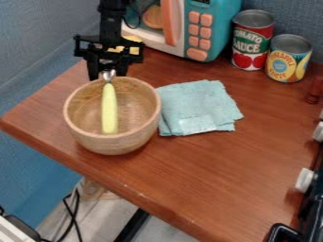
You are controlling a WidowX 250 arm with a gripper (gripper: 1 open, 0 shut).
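The black gripper point(109, 68) hangs just above the back rim of a wooden bowl point(94, 137). A spoon-like utensil with a pale yellow handle point(109, 109) stands in the bowl, its metal top point(108, 76) at the gripper's lower end. Whether the fingers touch it or are shut on it I cannot tell.
A folded blue cloth point(198, 109) lies right of the bowl. A toy microwave point(190, 28), a tomato sauce can point(251, 43) and another can point(289, 59) stand at the back. The front right of the table is clear.
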